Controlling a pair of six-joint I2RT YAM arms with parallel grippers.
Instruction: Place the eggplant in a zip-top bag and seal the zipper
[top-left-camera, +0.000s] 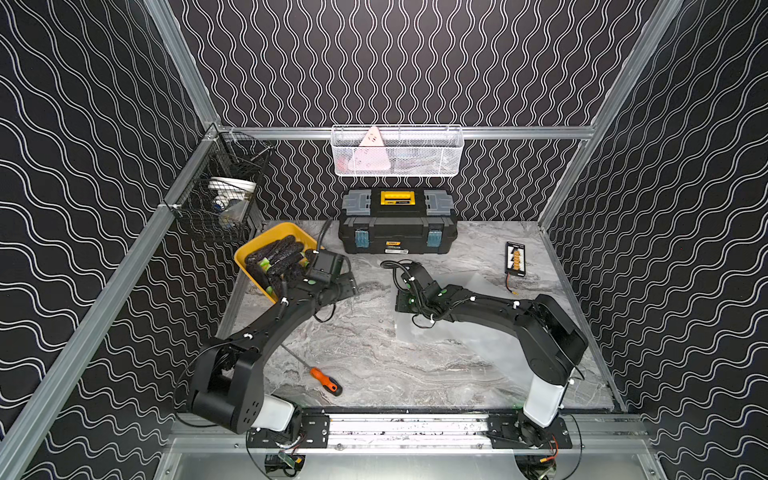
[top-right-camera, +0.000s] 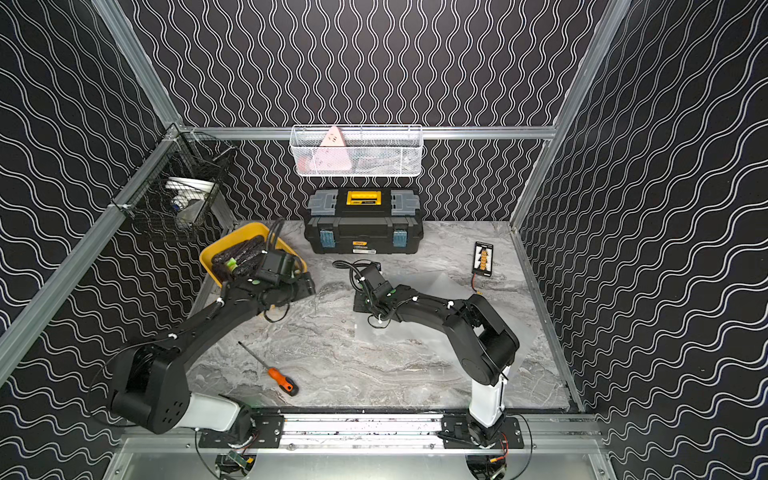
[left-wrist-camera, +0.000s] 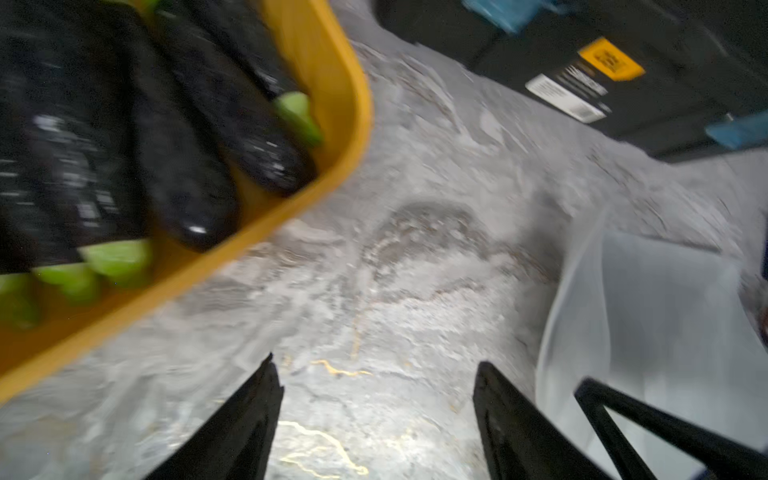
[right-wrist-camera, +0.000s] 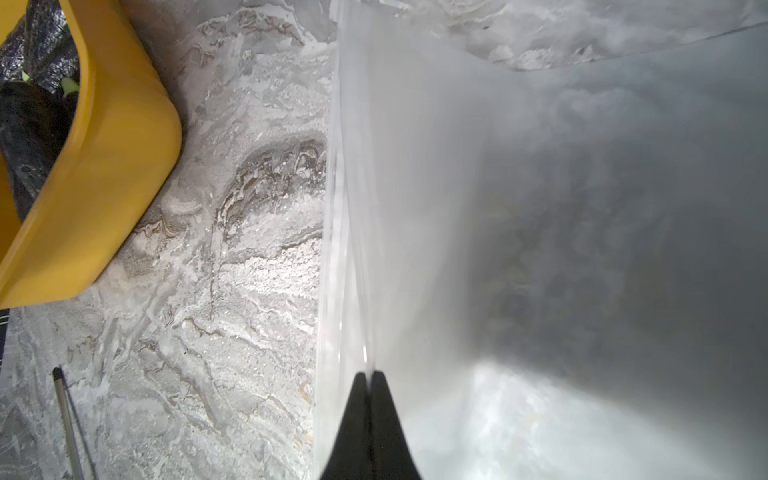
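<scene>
A translucent zip top bag (right-wrist-camera: 560, 240) lies on the table's centre-right, its zipper edge at the left in the right wrist view. My right gripper is shut over that edge; nothing clearly shows between its fingers. My left gripper stands open and empty beside the yellow basket (left-wrist-camera: 336, 112) of dark eggplants (left-wrist-camera: 180, 160), which have green stems. In both top views the left arm partly hides the basket (top-left-camera: 248, 244).
A black toolbox (top-left-camera: 397, 232) stands at the back, a phone-sized card (top-left-camera: 515, 257) at right, an orange-handled screwdriver (top-left-camera: 325, 381) at front left. A wire basket (top-left-camera: 228, 192) and white mesh rack (top-left-camera: 397, 152) hang on the frame.
</scene>
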